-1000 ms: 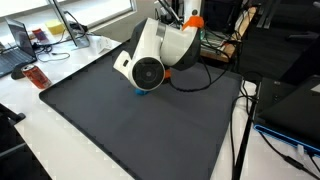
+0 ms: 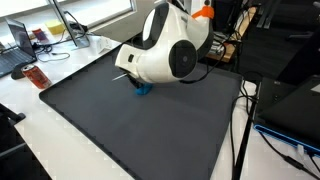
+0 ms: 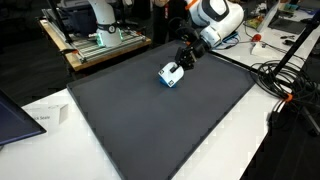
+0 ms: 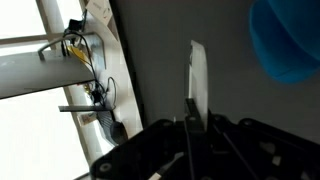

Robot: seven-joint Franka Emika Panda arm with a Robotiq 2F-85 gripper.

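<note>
My gripper is shut in the middle of the wrist view, with a thin pale piece (image 4: 198,76) sticking out from between its fingers. In exterior view 2 this looks like a small white piece (image 3: 171,73) with dark marks, tilted. The blue object (image 4: 282,42) shows at the upper right of the wrist view, apart from the pale piece and cut off by the frame. From exterior view 1, the blue object (image 2: 143,89) lies on the dark mat just beside and below my gripper, partly hidden by it.
The dark mat (image 2: 120,125) is mostly bare toward the front. At its far left corner stands an orange-red can (image 2: 37,77). Cables (image 3: 285,85) run along one side of the table, and a laptop (image 2: 18,45) sits at the back left.
The white arm has swung right and turned in exterior view 1, and the dark gripper now shows more in front of the blue object. The blue object seems to stay in place.
</note>
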